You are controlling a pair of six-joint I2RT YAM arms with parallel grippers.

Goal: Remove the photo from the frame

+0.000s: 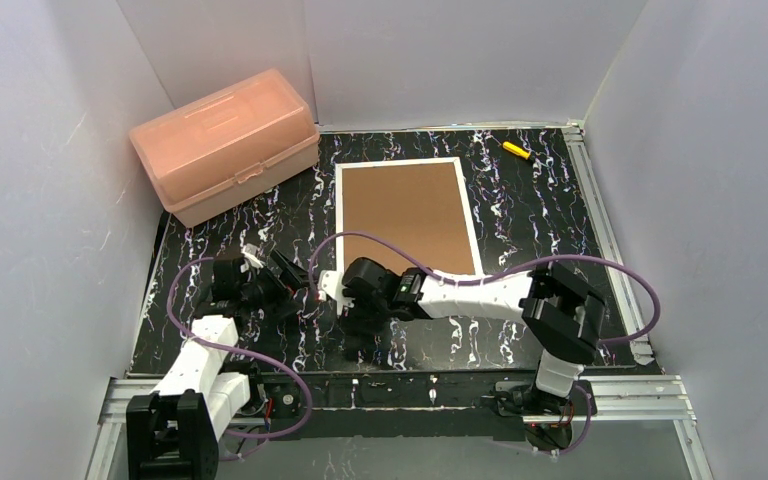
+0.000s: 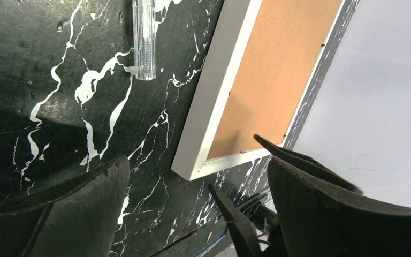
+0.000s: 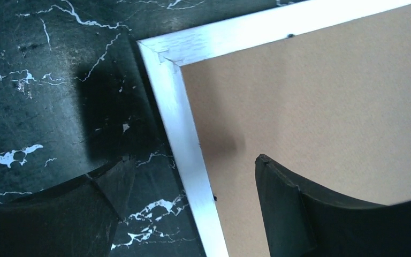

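Note:
The picture frame lies face down, its white border [image 1: 339, 205] around a brown backing board [image 1: 405, 205]. My right gripper [image 1: 358, 335] stands open near the frame's front left corner. In the right wrist view, a white side [image 3: 184, 134] runs between the fingers of my right gripper, one over the board and one over the table. My left gripper [image 1: 290, 272] is open left of the frame. Its view shows a frame corner [image 2: 195, 160] beyond the empty gap and dark right-gripper fingers [image 2: 235, 219] close by. Any photo is hidden.
A clear rod-like object [image 2: 145, 48] lies beside the frame in the left wrist view. The pink toolbox [image 1: 225, 140] fills the back left, and a yellow-handled tool [image 1: 516, 150] lies back right. Free table extends right of the frame.

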